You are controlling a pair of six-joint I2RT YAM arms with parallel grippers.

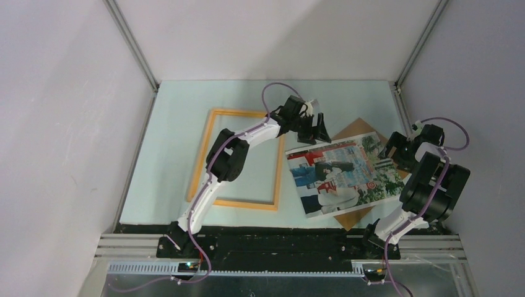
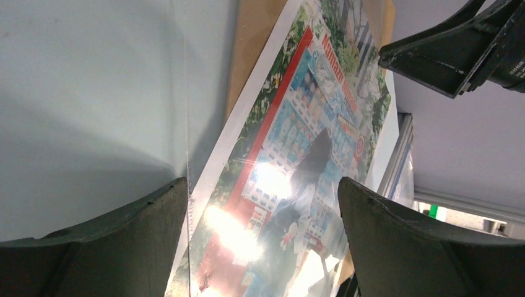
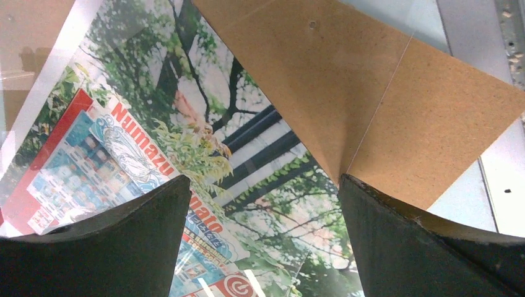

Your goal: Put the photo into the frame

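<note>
The glossy photo (image 1: 337, 179) lies on a brown board (image 1: 353, 219) at the right of the table, slightly turned. Left of it, the empty wooden frame (image 1: 274, 185) lies flat. My left gripper (image 1: 312, 133) is open at the photo's upper left edge; in the left wrist view its fingers straddle that border of the photo (image 2: 266, 204). My right gripper (image 1: 392, 148) stands open over the photo's right part and the board, low over them, as the right wrist view (image 3: 266, 185) also shows.
White walls (image 1: 74, 124) and metal rails enclose the table (image 1: 161, 154). The table's left side and the area above the frame are clear.
</note>
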